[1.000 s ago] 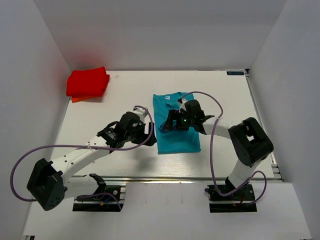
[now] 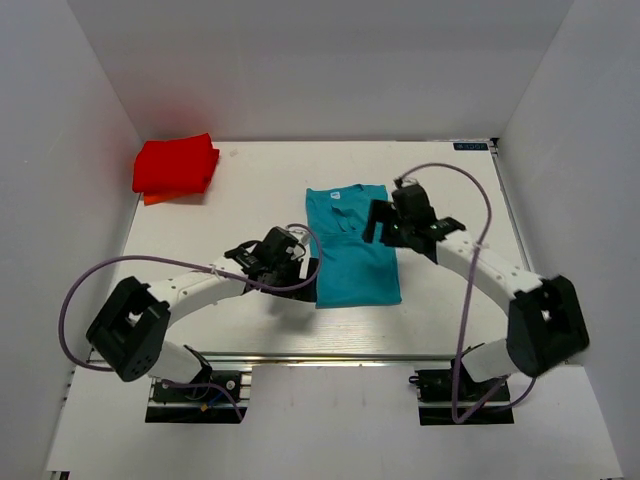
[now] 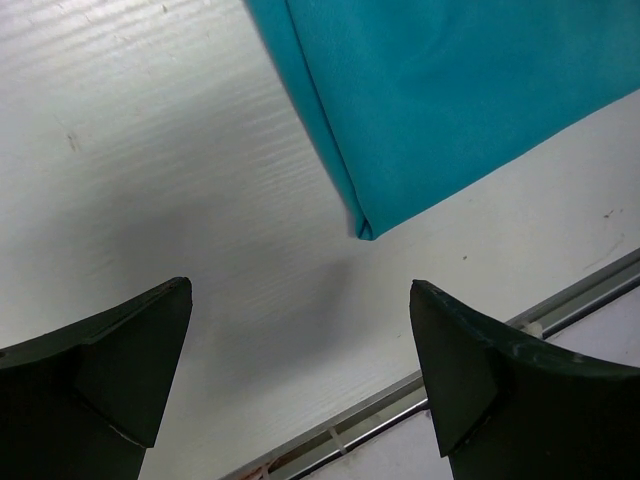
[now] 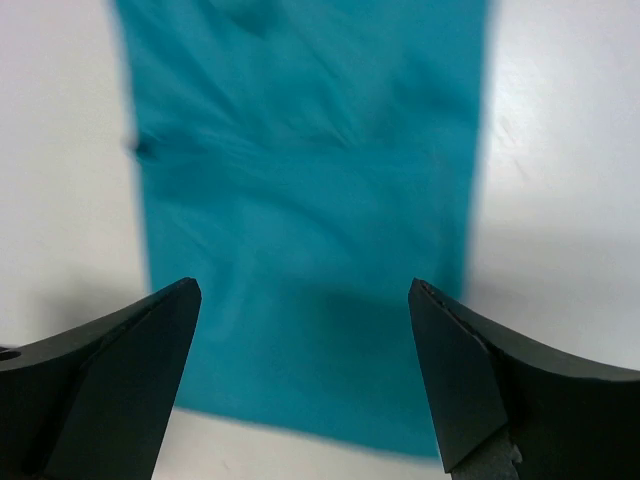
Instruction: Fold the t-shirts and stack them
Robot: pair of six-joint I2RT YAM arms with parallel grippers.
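A teal t-shirt lies in a long strip in the middle of the table, folded at its sides, its top part rumpled. My left gripper hangs open beside the shirt's lower left corner, which the left wrist view shows clear of the fingers. My right gripper is open over the shirt's right side; in the blurred right wrist view nothing is between its fingers. A folded red t-shirt with orange fabric under it lies at the back left.
The white table is clear at the back, the left middle and the right. A rail runs along the front edge. Grey walls enclose the sides and back.
My right arm rose toward the back and has since swung to the right, off the shirt's middle. My left arm has shifted slightly. The shirt's middle now looks flatter.
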